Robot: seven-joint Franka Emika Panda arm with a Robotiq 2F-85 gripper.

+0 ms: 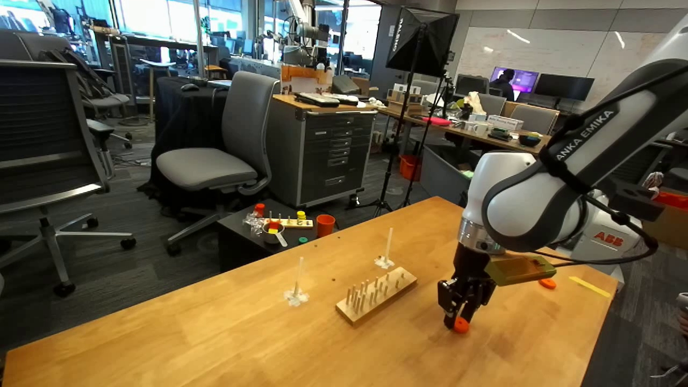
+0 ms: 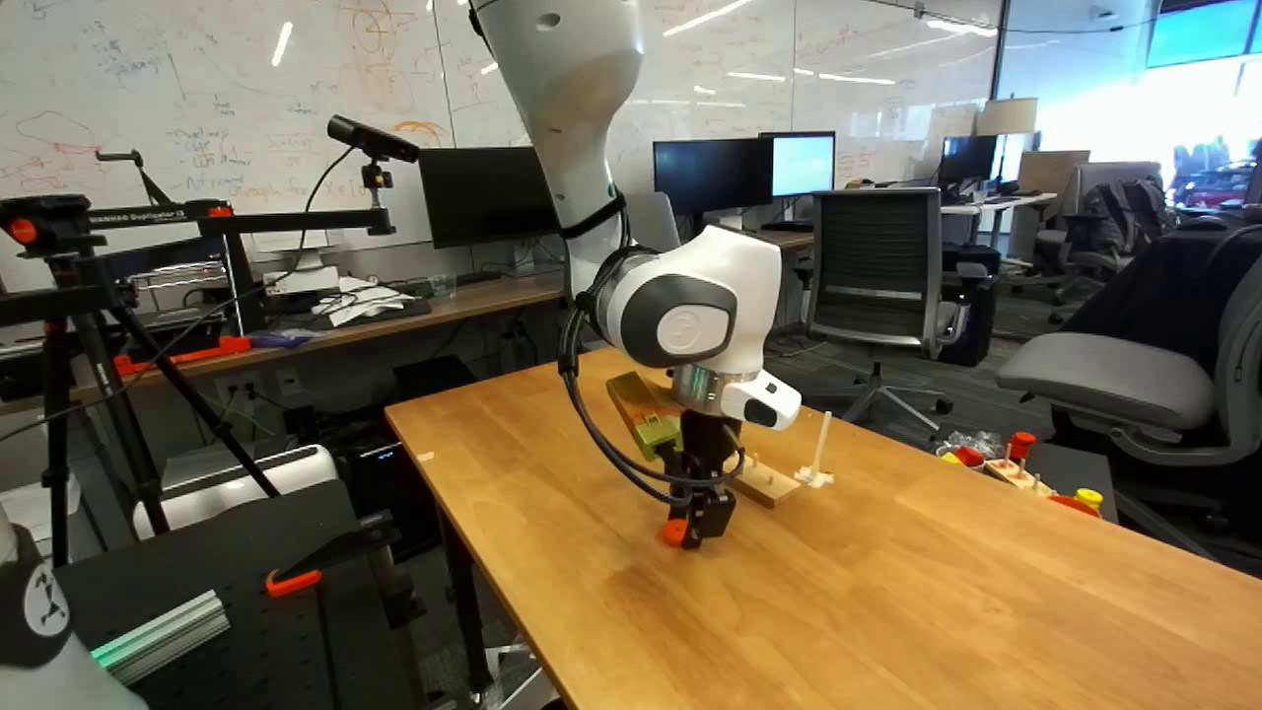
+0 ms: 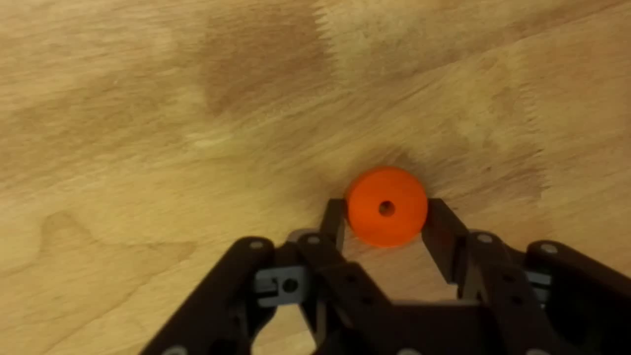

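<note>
An orange round disc with a small hole in its centre sits between the two fingers of my gripper, which is shut on it. Both fingertips touch the disc's sides in the wrist view. In exterior view 1 the same disc is low at the tabletop beneath my gripper, in front of the pegboard. Exterior view 2 shows the disc partly hidden by the fingers. Whether it rests on the wood or is slightly raised, I cannot tell.
A wooden board with several pegs lies left of the gripper. Two thin upright rods stand behind it. Another orange disc lies to the right, near a yellow strip. The table's front left is clear.
</note>
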